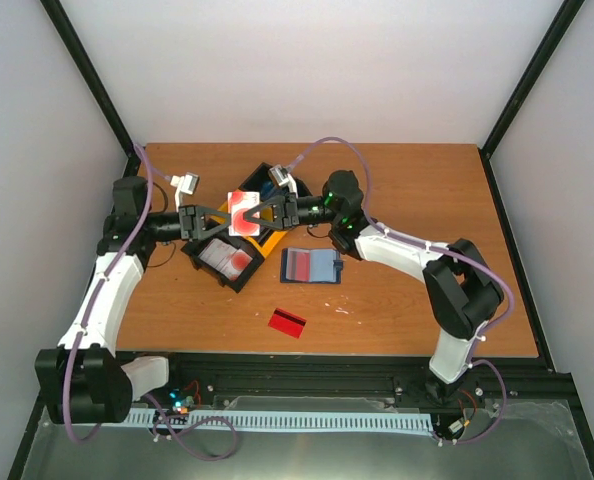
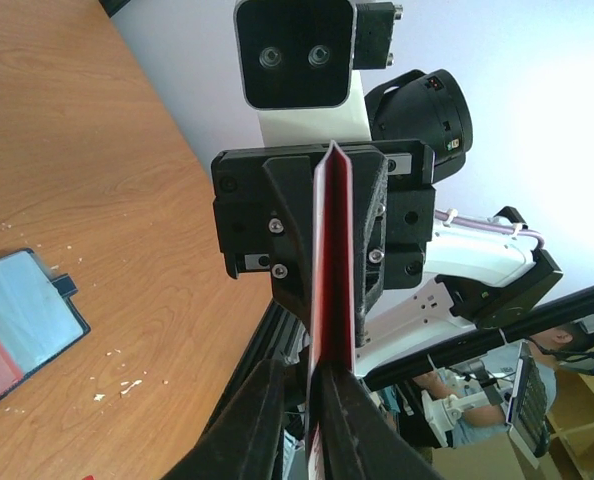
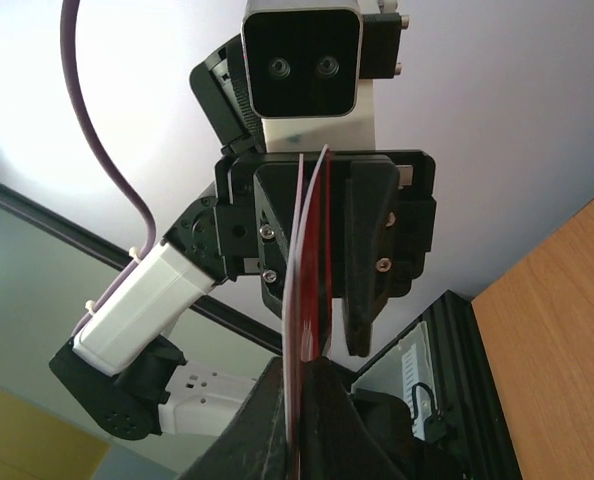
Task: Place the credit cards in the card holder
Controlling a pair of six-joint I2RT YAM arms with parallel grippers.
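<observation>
A red-and-white card holder, seen edge-on in both wrist views, is held upright in the air by my right gripper, shut on it. My left gripper faces it from the left, its fingers part open around or beside the near edge; whether they touch it I cannot tell. A red card lies on the table's front middle. An open blue-and-pink card sleeve lies right of centre.
A black and yellow box with cards inside sits beneath the grippers. The wooden table is clear at the right and front left.
</observation>
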